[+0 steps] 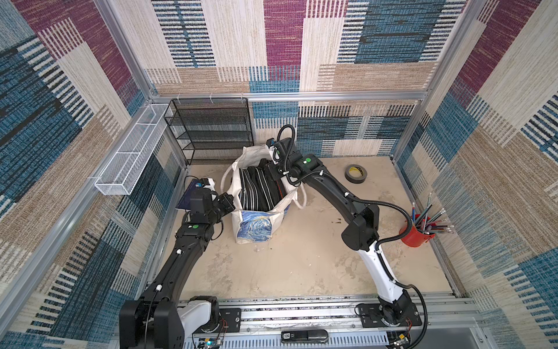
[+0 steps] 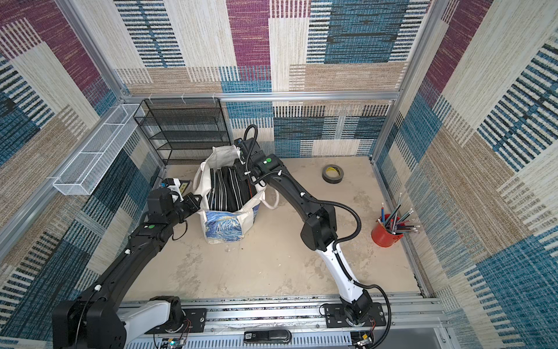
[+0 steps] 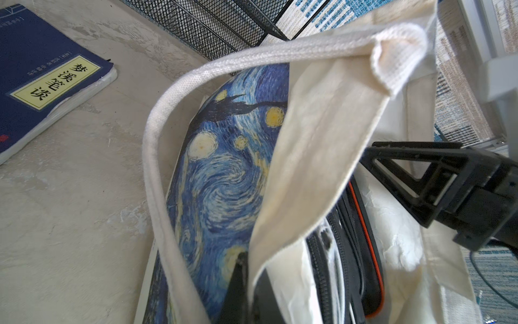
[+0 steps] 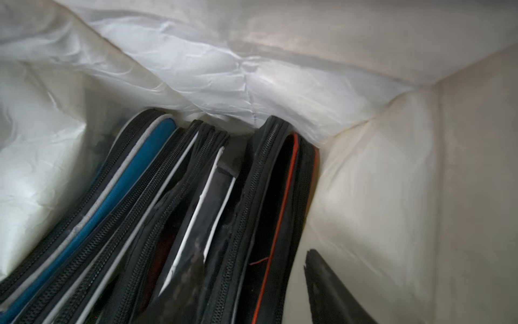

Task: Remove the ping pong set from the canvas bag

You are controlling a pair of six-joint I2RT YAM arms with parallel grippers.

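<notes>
The white canvas bag (image 1: pixel 255 226), with a starry-night print, stands upright, packed with black zippered cases (image 1: pixel 252 192); in the right wrist view their edges have blue, white, orange trim (image 4: pixel 286 205). Which one is the ping pong set I cannot tell. My left gripper is shut at the bag's left rim, by the folded canvas edge. My right gripper hangs open above the cases inside the bag, near their orange-trimmed end, nothing visibly between its fingers.
A blue book (image 3: pixel 43 75) lies left of the bag. Black mesh shelves (image 1: pixel 209 128) stand behind, a white wire basket (image 1: pixel 128 151) hangs on the left wall. A tape roll (image 1: pixel 355 173) and red pen cup (image 1: pixel 413 235) are at the right; front table is clear.
</notes>
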